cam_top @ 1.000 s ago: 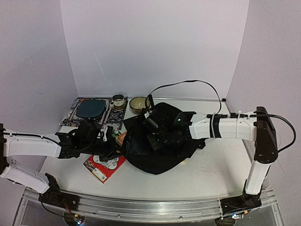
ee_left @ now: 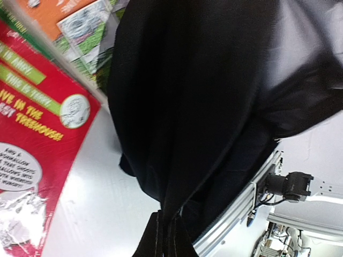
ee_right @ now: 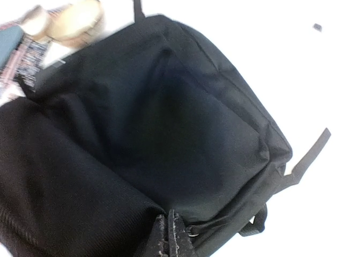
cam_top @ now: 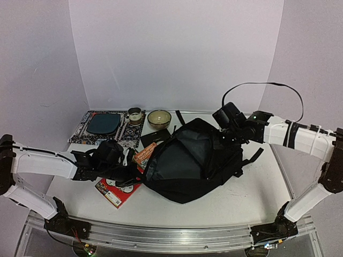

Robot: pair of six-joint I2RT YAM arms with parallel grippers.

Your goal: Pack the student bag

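A black backpack lies on the table between my arms, its mouth spread wide and its dark interior looking empty. My left gripper is shut on the black fabric at the bag's left edge. On the other side, my right gripper has its fingers together on the bag's opposite rim, close to a metal zipper pull. Partly under the left arm is a red book. An orange book sticks out beside the bag, and a dark flat item lies behind it.
Along the back left, a patterned mat carries a blue-grey plate and a cup. A bowl stands right of it. Bare table shows at front right.
My right arm has drawn back to the right from over the bag's mouth. The backpack's right side has shifted right and its opening is wider. The left gripper has moved little.
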